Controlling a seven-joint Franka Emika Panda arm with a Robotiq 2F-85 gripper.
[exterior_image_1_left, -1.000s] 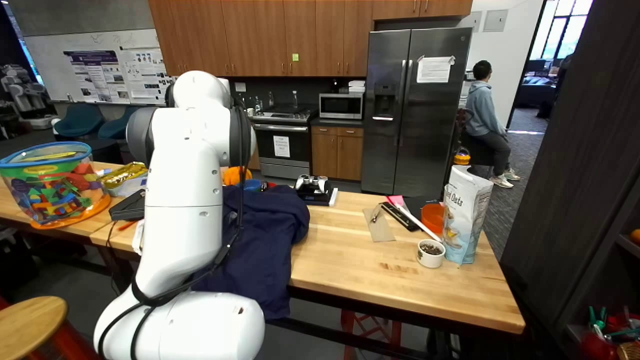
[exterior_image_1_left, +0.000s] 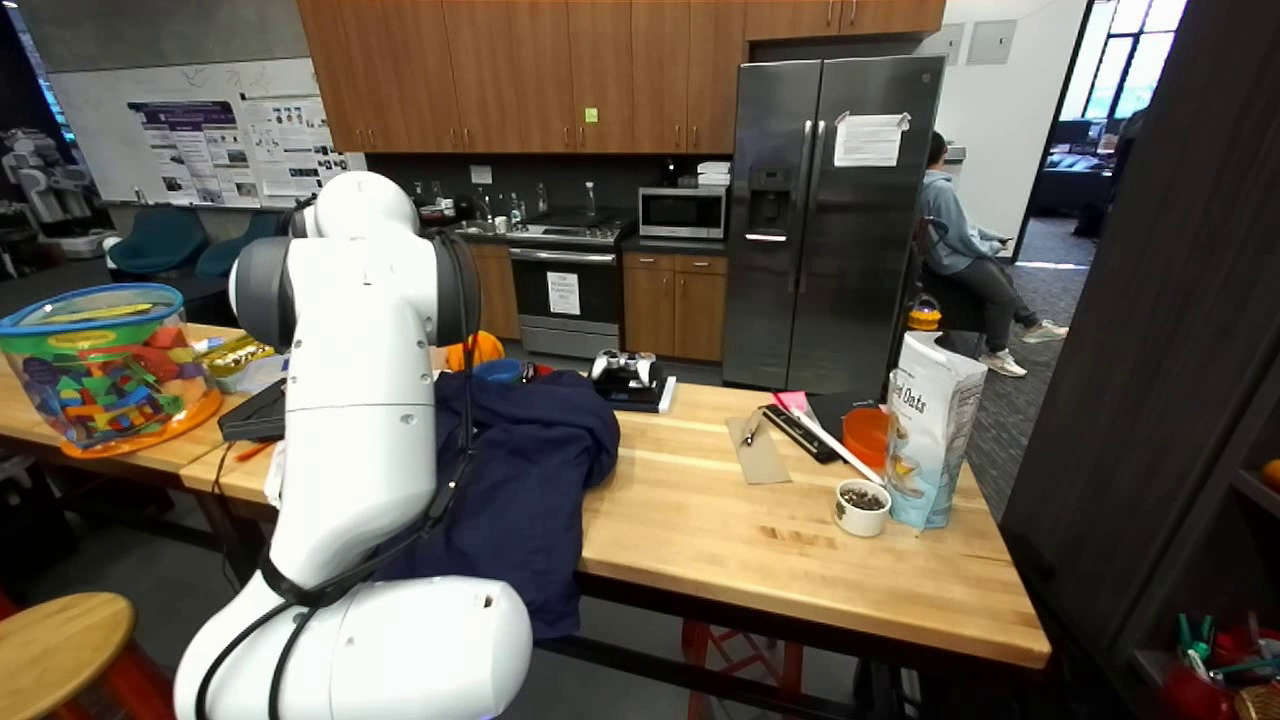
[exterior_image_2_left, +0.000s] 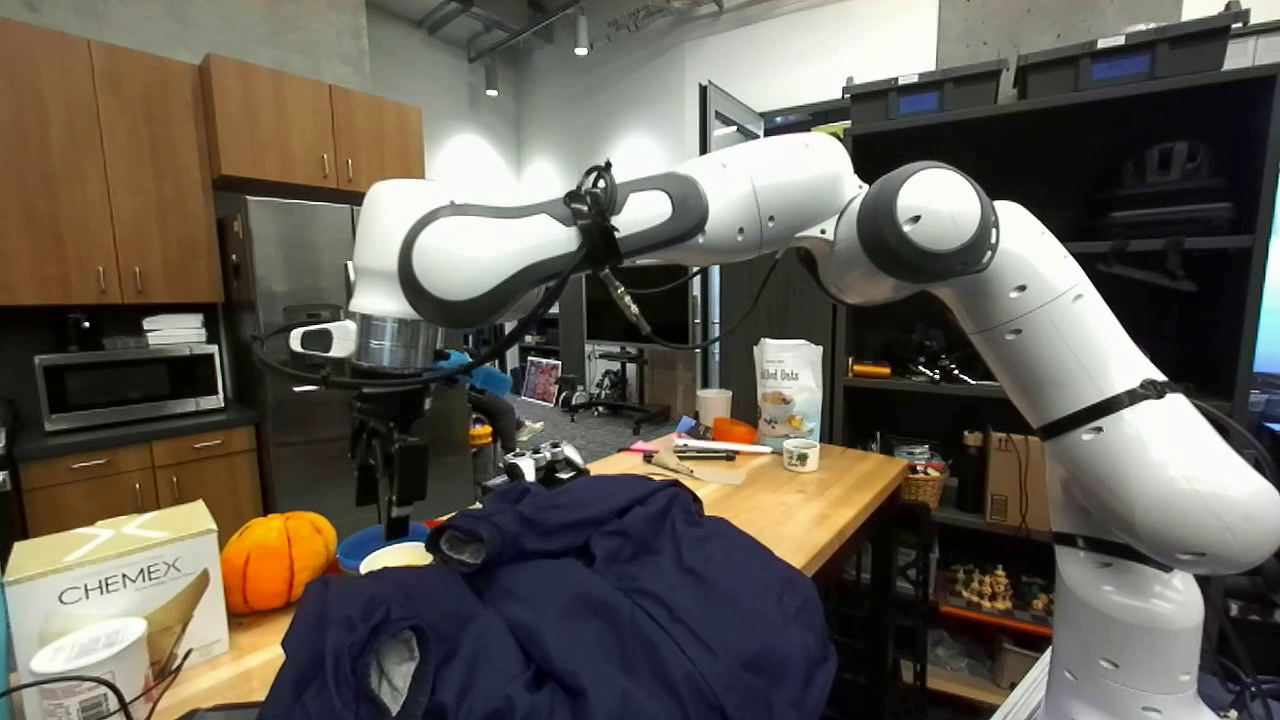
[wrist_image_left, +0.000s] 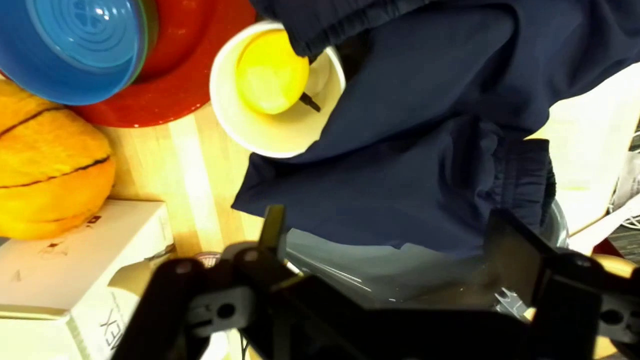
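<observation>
In exterior view 2 my gripper (exterior_image_2_left: 393, 516) points down over the table, above the far left part of a crumpled navy garment (exterior_image_2_left: 624, 588). Seen from the wrist, its fingers (wrist_image_left: 273, 231) stand wide apart, with nothing held between them. The garment (wrist_image_left: 384, 192) spreads just beyond the fingertips, one gathered cuff to the right and another at the top. A dark grey glossy container (wrist_image_left: 360, 270) shows partly under the cloth, between and below the fingers. The arm hides my gripper in exterior view 1.
A white bowl (wrist_image_left: 240, 123) holding something yellow touches the garment. Nearby are a blue bowl (wrist_image_left: 129, 66), a red plate (wrist_image_left: 162, 108), an orange plush pumpkin (wrist_image_left: 54, 168) and a Chemex box (exterior_image_2_left: 120, 588). The table's right part (exterior_image_1_left: 696, 540) holds an oat bag, a small cup, an orange container and other items.
My arm has swung left and somewhat lower in exterior view 1. The garment looks unmoved. The person by the fridge has leaned and shifted.
</observation>
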